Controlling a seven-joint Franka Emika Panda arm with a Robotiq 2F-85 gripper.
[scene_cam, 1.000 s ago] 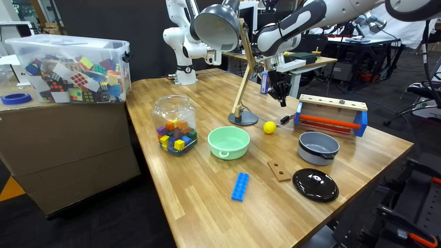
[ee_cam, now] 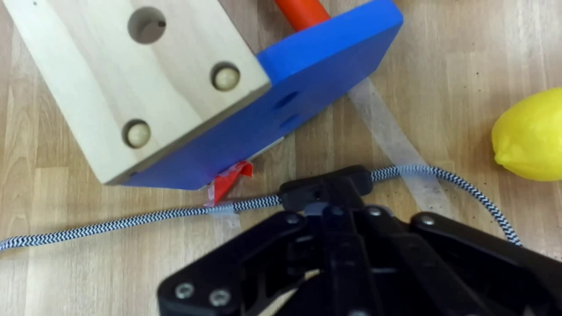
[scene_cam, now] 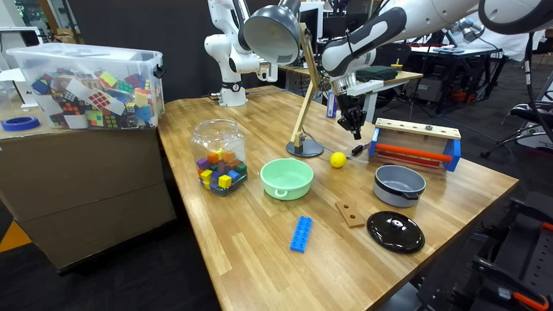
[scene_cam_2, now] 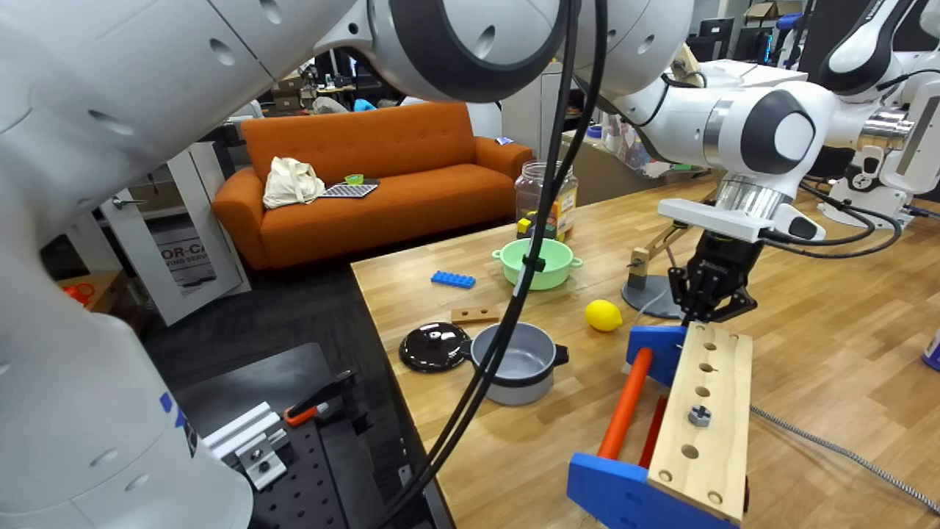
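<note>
My gripper is shut, with nothing showing between its fingers. In the wrist view the gripper overlaps a black inline switch on a striped lamp cord; exterior view 1 shows the fingertips above the table, behind that switch. Close by stands the wooden pegboard bench with blue ends and a red-orange bar. A yellow lemon lies on the table at the right of the wrist view. The desk lamp's round base is left of the gripper.
Nearby on the table are a green bowl, a grey pot, a black lid, a wooden piece and a blue brick. A jar of blocks stands left. The table's front has a blue brick, a wooden piece and a black lid on it.
The gripper has moved slightly downward and a little to the right in exterior view 1, nearer the switch. The objects on the table stay where they were.
</note>
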